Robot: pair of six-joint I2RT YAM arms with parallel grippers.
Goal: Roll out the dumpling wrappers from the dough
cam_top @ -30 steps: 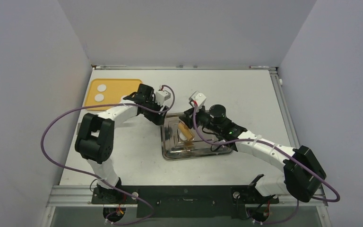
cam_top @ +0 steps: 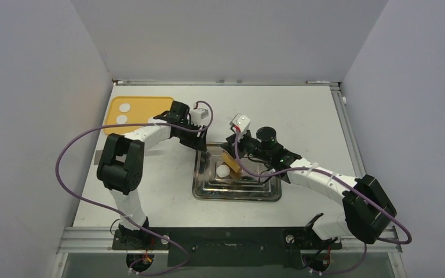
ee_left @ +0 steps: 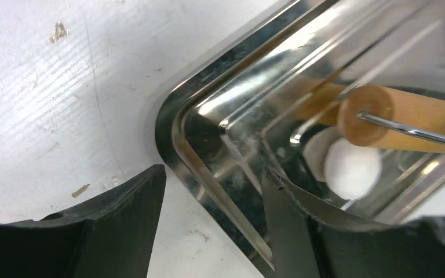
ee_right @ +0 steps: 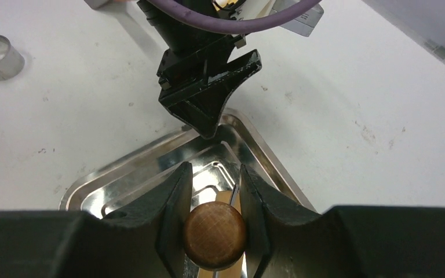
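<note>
A shiny metal tray lies on the white table between the arms. In it, a white dough disc shows close beside the wooden rolling pin, partly hidden by the pin in the left wrist view. My right gripper is shut on the pin's handle, whose round brown end faces the right wrist camera. At the tray's back-left corner is my left gripper, its fingers apart, with the tray's rim in view between them; whether they touch it I cannot tell.
A yellow board with several white discs lies at the back left. A shiny metal ring stands on the table in the right wrist view. Bare table stretches across the back right.
The tray has slid slightly toward the front and left. The pin has shifted relative to the disc, which now shows more fully. Both arms have moved a little.
</note>
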